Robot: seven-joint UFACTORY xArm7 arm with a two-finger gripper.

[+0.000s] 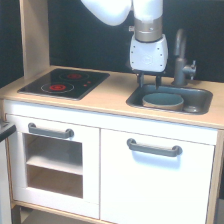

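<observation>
My gripper (149, 85) hangs fingers down in front of the dark back wall, over the left part of the sink. Its two dark fingers stand apart, open, and I see nothing held between them. A round blue-green bowl or pan (163, 101) rests in the dark sink (196, 103), just below and slightly right of the fingertips. A small gap appears to lie between fingertips and rim, though depth is hard to judge.
A dark faucet (180, 62) rises close on the right of the gripper. The black stove top (62, 83) with red rings lies left. Bare wooden counter (112, 98) separates stove and sink. Below are an open-windowed oven door (88, 132) and a white cabinet door (150, 185).
</observation>
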